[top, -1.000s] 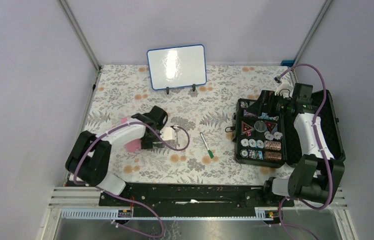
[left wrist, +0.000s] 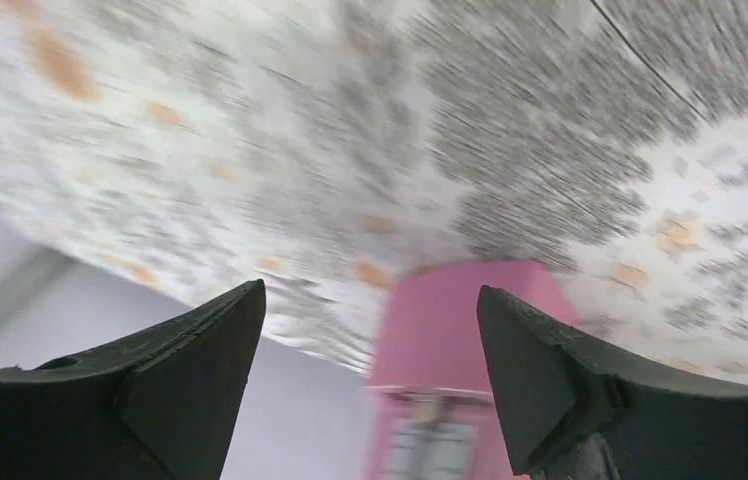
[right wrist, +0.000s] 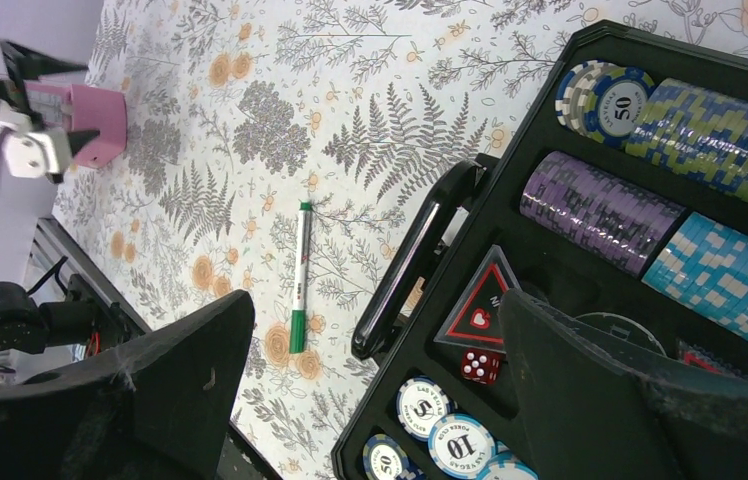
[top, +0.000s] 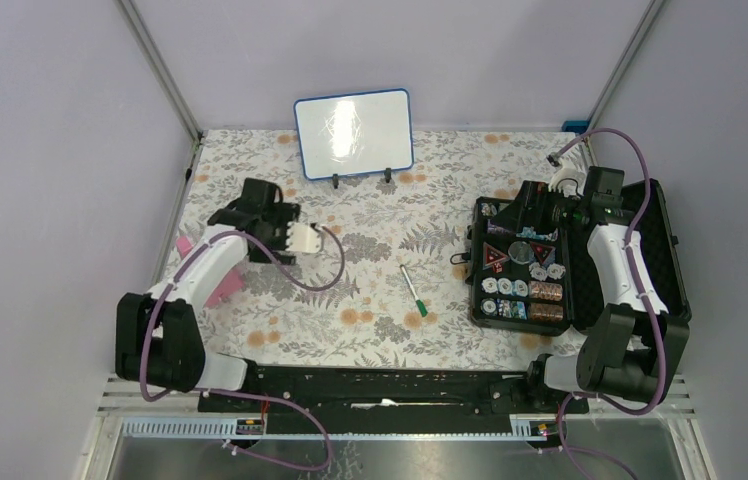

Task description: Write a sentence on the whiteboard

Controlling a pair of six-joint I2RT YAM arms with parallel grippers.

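A blue-framed whiteboard (top: 355, 135) stands upright at the back of the table, with a bright glare on its face. The green-and-white marker (top: 413, 290) lies capped on the cloth in the middle, left of the black case; it also shows in the right wrist view as a marker (right wrist: 300, 277) with its green cap toward the bottom. My left gripper is open, and nothing is gripped between its fingers; a pink box (left wrist: 450, 325) lies beyond them. Over the case, my right gripper hangs open and empty.
An open black case (top: 475, 310) full of poker chips and dice fills the right side, its lid folded outward. The pink box (top: 225, 287) is partly under my left arm. Between whiteboard and marker the cloth is clear.
The pink box has shifted left across the cloth. My left arm has moved left with the box, and toward the whiteboard. The right arm is still.
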